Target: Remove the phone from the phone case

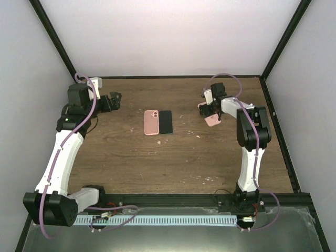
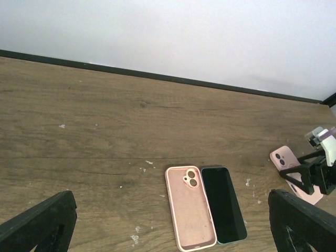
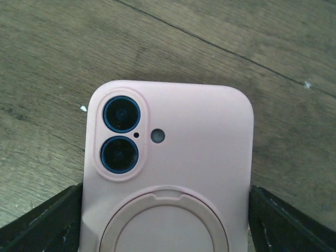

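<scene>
The pink cased phone (image 3: 210,131) lies on the table with its back up, two camera lenses and a ring showing in the right wrist view. My right gripper straddles its width, one finger close against each long side; whether both press on it I cannot tell. In the top view that phone (image 1: 213,121) is partly covered by the right gripper (image 1: 210,109). Far to the left, my left gripper (image 1: 116,101) hangs open and empty above the table.
Near the middle lie an empty pink case (image 1: 151,122) and, at its right, a dark phone (image 1: 165,122), side by side. The wooden table (image 1: 157,168) is otherwise bare apart from small white scraps. Walls close it in at the back and sides.
</scene>
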